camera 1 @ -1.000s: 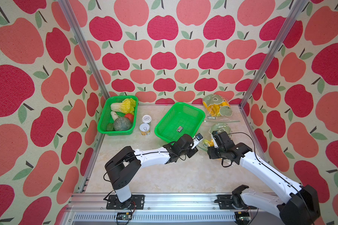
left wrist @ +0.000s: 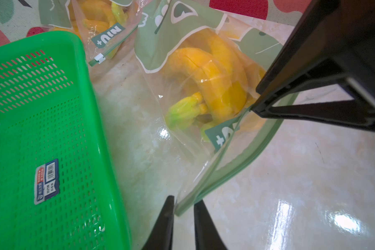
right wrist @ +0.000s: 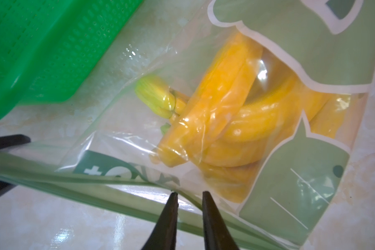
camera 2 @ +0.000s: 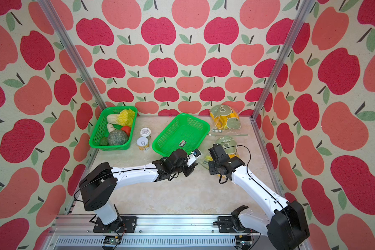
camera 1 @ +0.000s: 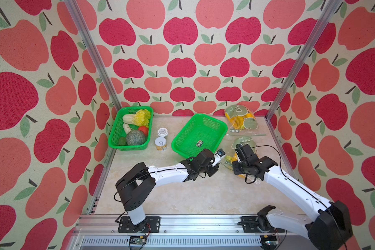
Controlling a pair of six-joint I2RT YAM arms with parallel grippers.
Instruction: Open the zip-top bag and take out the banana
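The near zip top bag (left wrist: 154, 50) holds yellow bananas (right wrist: 270, 116) and a green-tipped piece (right wrist: 152, 93), behind clear plastic with a green zip strip. My left gripper is at the left end of the strip, fingers part open around it; how firmly it touches is unclear. My right gripper hangs over the zip edge, fingers a little apart, with the green strip showing between them. In the left wrist view its dark fingers sit right at the strip, where the bag's mouth gapes slightly.
An empty green basket (camera 1: 183, 145) stands left of the bag. A second bag of yellow fruit (camera 1: 241, 116) lies at the back right. A basket of vegetables (camera 1: 110, 139) and two cans (camera 1: 160, 144) are at the left. The front of the table is clear.
The right gripper has shifted slightly right and a little toward the back along the bag over the last second. The left arm has barely moved.
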